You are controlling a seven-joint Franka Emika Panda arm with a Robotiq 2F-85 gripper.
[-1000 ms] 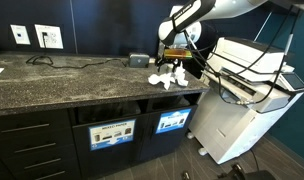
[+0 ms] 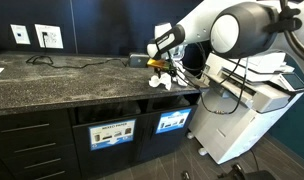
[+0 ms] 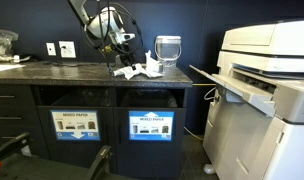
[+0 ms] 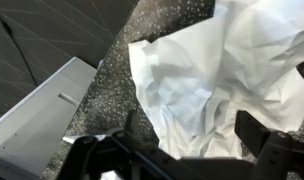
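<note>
A crumpled white paper (image 4: 197, 85) lies on the dark speckled counter (image 4: 122, 75), filling much of the wrist view. The same paper (image 3: 149, 68) rests near the counter's front edge, toward its right end. My gripper is open above the paper, its two fingers spread at the lower part of the wrist view, with white paper visible in the gap. In exterior view 1 the gripper (image 2: 165, 69) hangs low over the paper (image 2: 164, 80). Whether the fingertips touch it cannot be made out.
A lidded container (image 3: 168, 50) stands at the counter's back right. Bins with "mixed paper" labels (image 3: 150, 125) sit under the counter. A large white printer (image 3: 252, 120) stands to the right. The counter's left stretch (image 2: 72, 85) is mostly clear, apart from a cable.
In exterior view 1 my arm has come down and the gripper is lower, closer to the paper. The paper appears to lie where it was.
</note>
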